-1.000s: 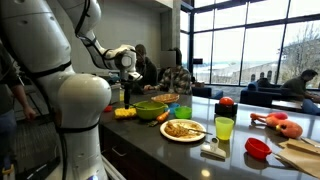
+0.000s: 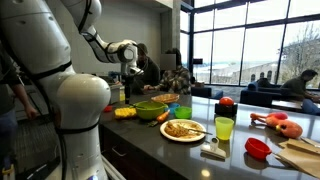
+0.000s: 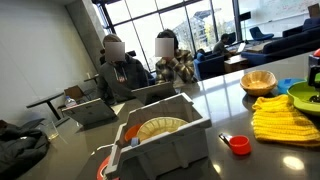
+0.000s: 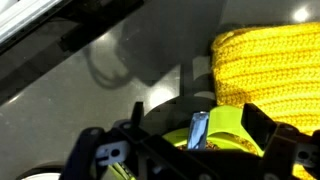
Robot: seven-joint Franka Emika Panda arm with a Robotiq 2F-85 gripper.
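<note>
My gripper is open, its two black fingers wide apart at the bottom of the wrist view, with nothing held between them. Below the gap lies part of a green bowl, with a small bluish, pale-ended item showing at it; what that item is, I cannot tell. A yellow knitted cloth is spread beside the bowl. In exterior view 1 the gripper hangs well above the table, over the green bowl and the yellow cloth.
A plate of food, a green cup and a red bowl stand along the table. A grey bin and a wicker bowl flank the cloth. Two people are behind the table.
Over the last second my gripper has risen slightly in exterior view 1. The bowl, cloth and other tabletop things look unmoved.
</note>
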